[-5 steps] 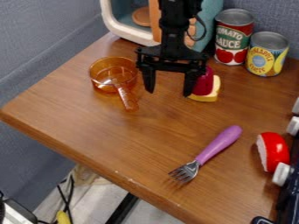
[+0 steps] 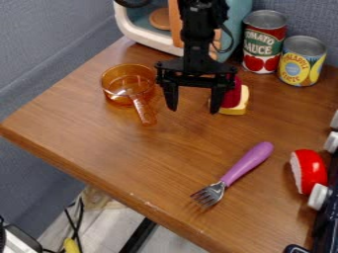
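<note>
My black gripper (image 2: 193, 101) hangs over the middle of the wooden table (image 2: 119, 158), open, with nothing visible between its fingers. Left of it stands an amber transparent cup (image 2: 128, 81) with its handle toward the front. Just right of and behind the gripper lies a red and yellow object (image 2: 232, 103), partly hidden by it. A purple-handled fork (image 2: 244, 164) lies at the front right.
Two cans, tomato (image 2: 263, 44) and a blue-yellow one (image 2: 301, 64), stand at the back right, to the right of a teal and white toy microwave (image 2: 140, 25). A red and white item (image 2: 306, 170) lies at the right edge. The left and front table are otherwise clear.
My gripper has shifted very slightly downward in the view. The objects on the table have not moved.
</note>
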